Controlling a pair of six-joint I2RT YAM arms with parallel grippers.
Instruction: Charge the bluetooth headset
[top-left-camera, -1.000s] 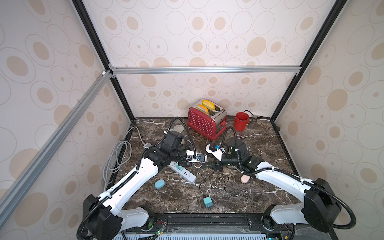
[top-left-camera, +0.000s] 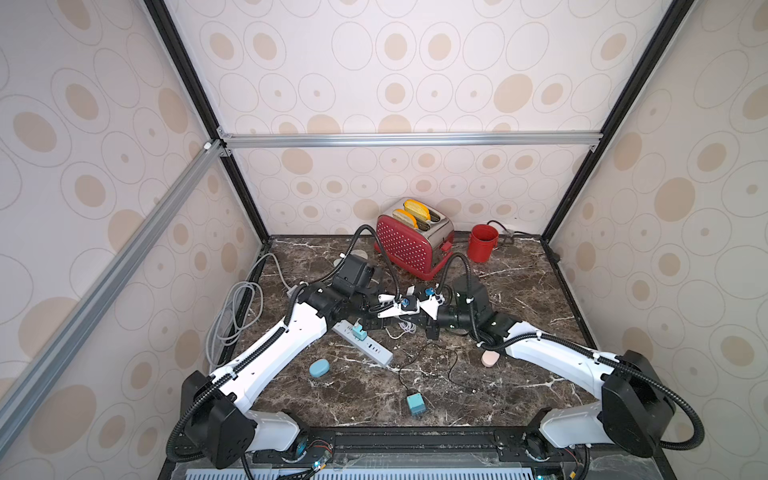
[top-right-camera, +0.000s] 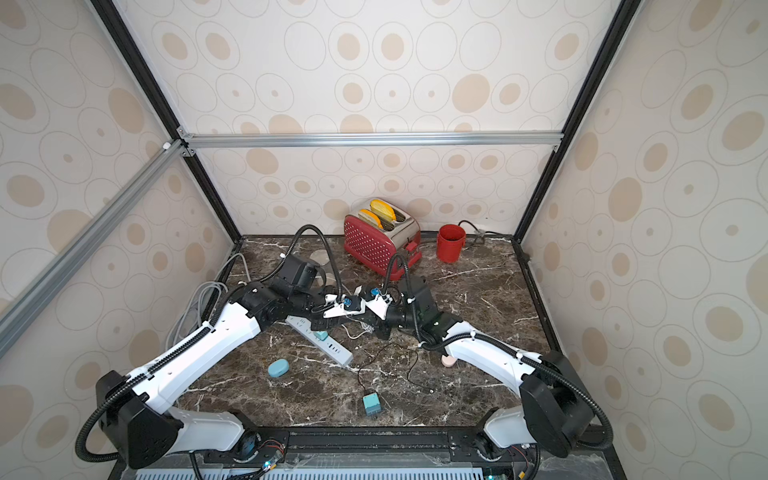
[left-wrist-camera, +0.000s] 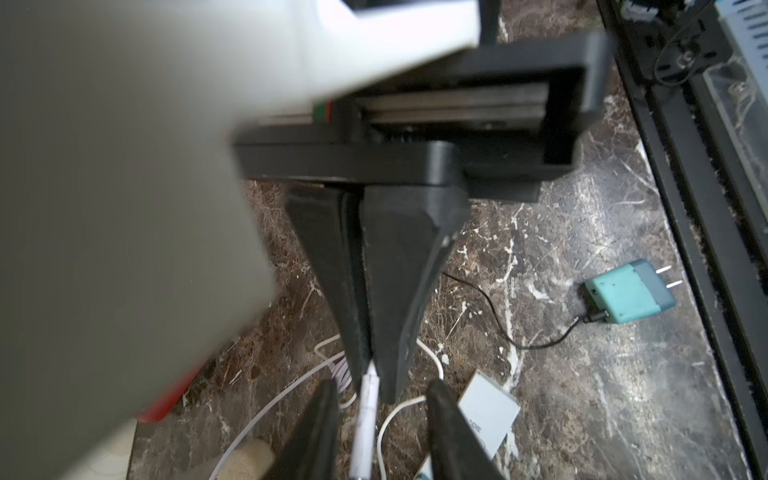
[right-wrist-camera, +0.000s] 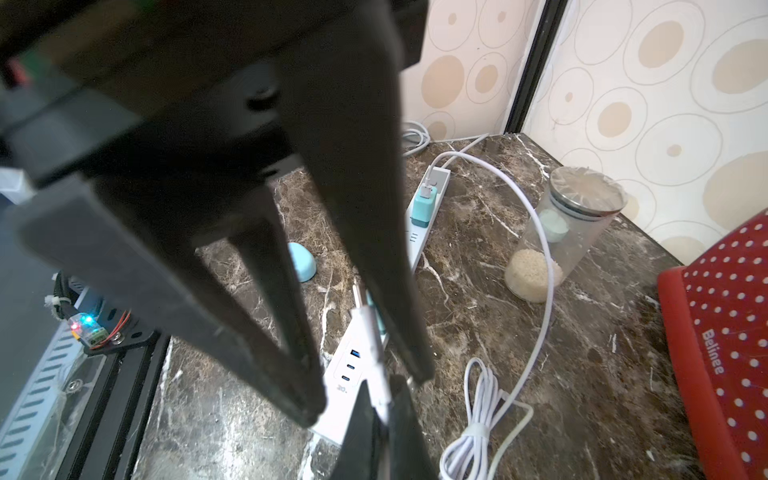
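The two grippers meet above the table's middle. In the left wrist view a white cable plug (left-wrist-camera: 365, 420) stands in the tips of my right gripper, which is shut on it. My left gripper is part open, its fingers either side of the plug without visibly touching it. A white power strip (right-wrist-camera: 349, 376) with a mint adapter (right-wrist-camera: 424, 206) lies below, alongside a coiled white cable (right-wrist-camera: 477, 424). A blue case (top-left-camera: 319, 367) lies at front left, a pink case (top-left-camera: 489, 359) at right, a teal charger (top-left-camera: 415, 404) at the front.
A red toaster (top-left-camera: 404, 244) and red mug (top-left-camera: 482, 244) stand at the back. A glass jar (right-wrist-camera: 564, 224) stands behind the strip. Grey cable coils lie at the left edge. The front right of the table is mostly clear.
My left arm has moved right, bringing its gripper close against my right one. My right arm has shifted only slightly.
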